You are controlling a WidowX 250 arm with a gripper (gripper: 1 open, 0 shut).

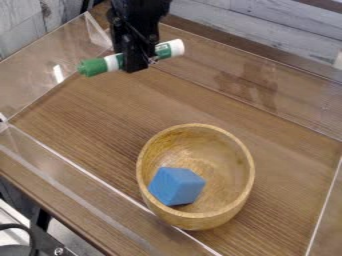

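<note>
My gripper (134,54) hangs at the upper middle of the camera view, shut on a green-and-white cylinder (100,65) that lies crosswise in its fingers, raised above the wooden surface. A round tan bowl (227,190) stands at the lower middle right, with a blue block (177,185) inside it, toward its left.
The wooden surface (80,130) is clear between the cylinder and the bowl and to the right. Pale walls border it at the back and upper left, and a black cable lies at the lower left corner.
</note>
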